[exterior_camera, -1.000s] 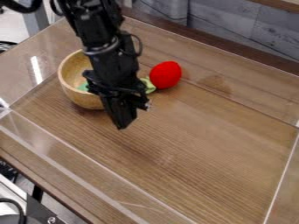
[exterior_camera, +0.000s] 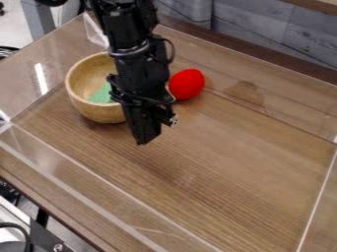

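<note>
My black gripper hangs over the table at the centre left, in front of a wooden bowl; it looks shut, with nothing visible between its fingers. A green object shows inside the bowl, partly behind the arm. A red round object lies just right of the arm, behind the gripper.
The wooden table is clear across its front and right. Its left edge drops away at the lower left. A clear plastic item stands at the upper left, partly hidden by the arm.
The arm has shifted slightly and now covers more of the space between the bowl and the red object, hiding the light green item seen there earlier.
</note>
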